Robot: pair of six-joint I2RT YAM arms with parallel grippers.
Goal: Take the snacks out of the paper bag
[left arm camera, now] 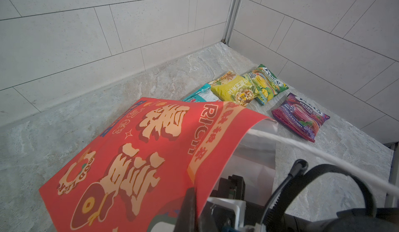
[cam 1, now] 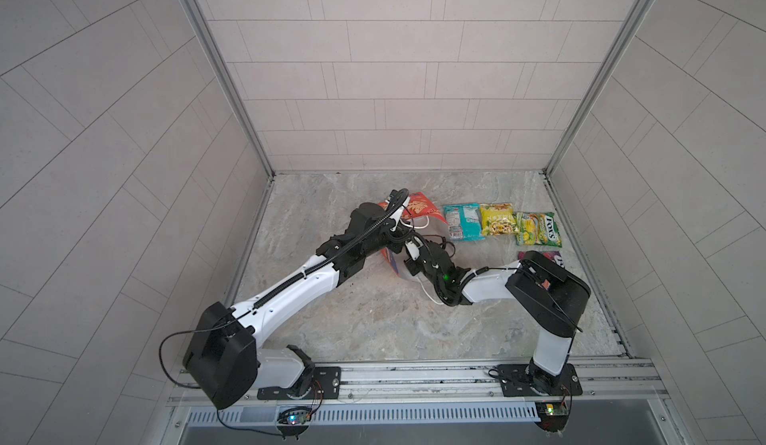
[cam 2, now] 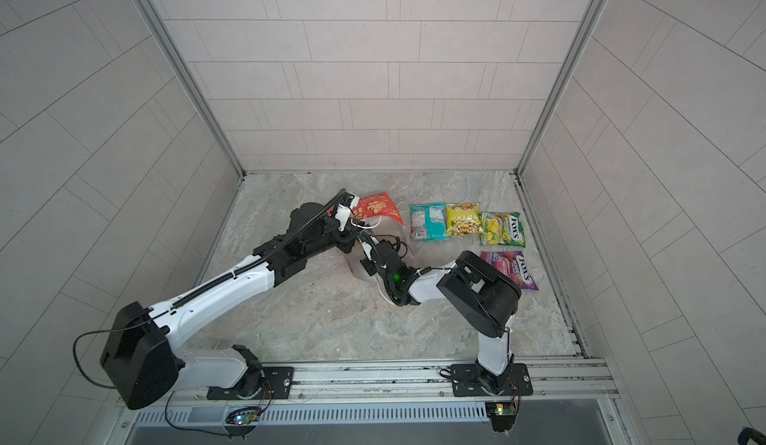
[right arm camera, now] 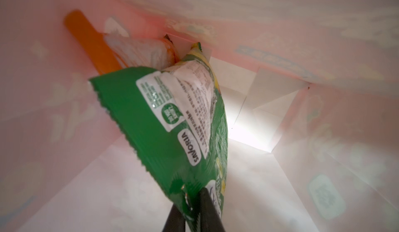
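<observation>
The red paper bag [left arm camera: 137,157] lies tilted, mouth toward the right. My left gripper is shut on its upper rim. My right gripper is inside the bag, its fingertips at the near end of a green snack packet [right arm camera: 162,107]; whether they grip it is unclear. Behind that packet lie an orange item [right arm camera: 87,36] and a pale packet with orange edging [right arm camera: 141,51].
Outside the bag, teal [cam 1: 462,223], yellow [cam 1: 498,219] and green-yellow [cam 1: 538,229] packets lie in a back row, with a purple packet [cam 2: 510,268] in front at the right. Left and front counter areas are fairly clear.
</observation>
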